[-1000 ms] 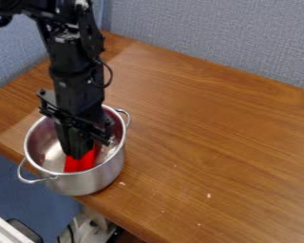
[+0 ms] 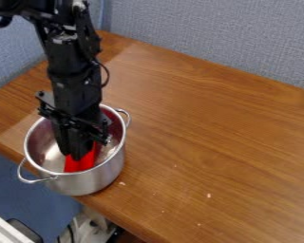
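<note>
A steel pot (image 2: pixel 104 171) with two wire handles stands at the table's near-left edge. Inside it is a red object (image 2: pixel 79 163), partly hidden by my black gripper (image 2: pixel 79 148), which reaches down into the pot from above. The fingertips are dark against the pot's interior, and I cannot tell whether they are open, shut or holding the red object.
The wooden table (image 2: pixel 218 152) is bare to the right and behind the pot, apart from small white specks. Padded grey walls bound it at the back and left. Beyond the near-left edge is a drop with white hardware below.
The gripper has shifted slightly within the pot over the last second. The pot stands in the same place.
</note>
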